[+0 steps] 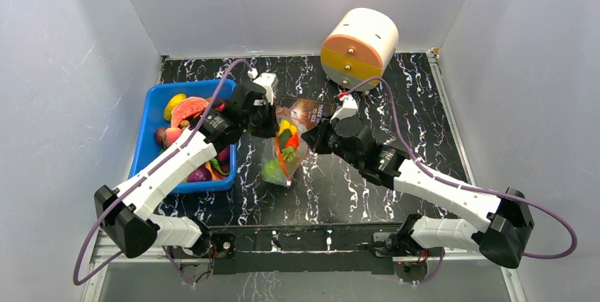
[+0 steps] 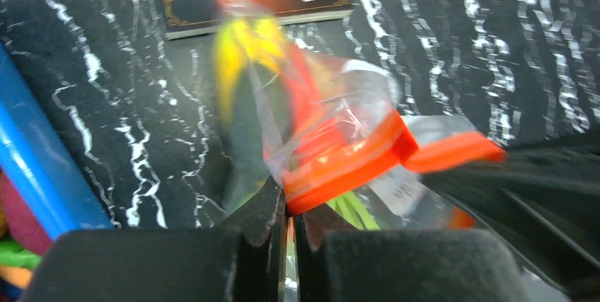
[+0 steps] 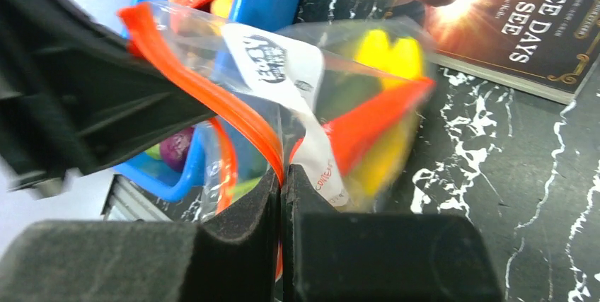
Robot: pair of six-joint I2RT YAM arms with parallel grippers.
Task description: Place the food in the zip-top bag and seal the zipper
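The clear zip top bag (image 1: 270, 152) with its orange zipper (image 2: 354, 169) hangs between my two grippers. Inside it show a yellow food piece (image 3: 390, 54), an orange-red one (image 3: 375, 118) and green ones (image 1: 272, 169). My left gripper is shut on the bag's rim at one end of the orange strip. On the opposite side, my right gripper pinches the other rim, its fingers closed with the orange strip running between them. The strip's two lines look apart in the right wrist view.
A blue bin (image 1: 232, 175) of assorted play food stands to the left, under my left arm. A dark book (image 3: 516, 26) lies behind the bag. At the back right is a round-topped drawer box (image 1: 364, 40). Free counter lies to the right.
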